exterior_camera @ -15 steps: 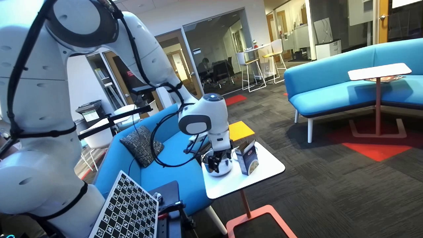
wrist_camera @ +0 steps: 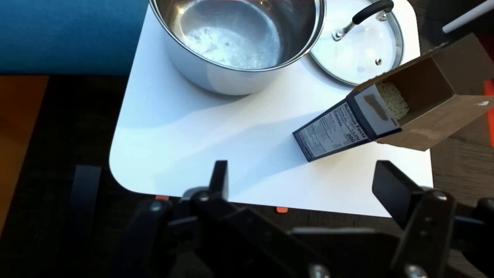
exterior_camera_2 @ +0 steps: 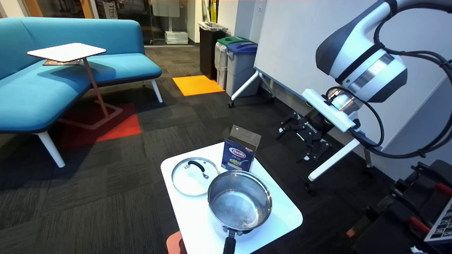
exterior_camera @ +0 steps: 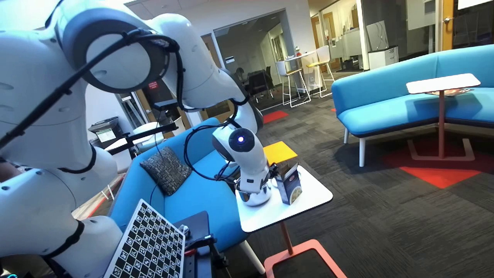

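Note:
An uncovered steel pot [exterior_camera_2: 239,202] stands on the small white table [exterior_camera_2: 281,213], its black handle pointing off the near side in exterior view 2. Beside it the glass lid [exterior_camera_2: 188,178] lies flat, black handle up. A dark blue Barilla orzo box [exterior_camera_2: 236,155] stands upright with its top flaps raised; pale pasta [wrist_camera: 392,98] shows inside it in the wrist view. My gripper is open, its dark fingers [wrist_camera: 392,187] wide apart with nothing between them. It hangs clear of the box and pot, beyond the table's edge in exterior view 2.
A blue sofa [exterior_camera: 199,204] borders the table on one side. A whiteboard [exterior_camera_2: 292,50] stands behind my arm. On the tabletop, bare room lies between the pot and the box's near edge. A checkered board [exterior_camera: 150,241] is near my base.
My arm has swung and turned at the wrist. The gripper, seen in front of the pot a second ago, is now mostly hidden behind the wrist in exterior view 1. Pot and box look unmoved.

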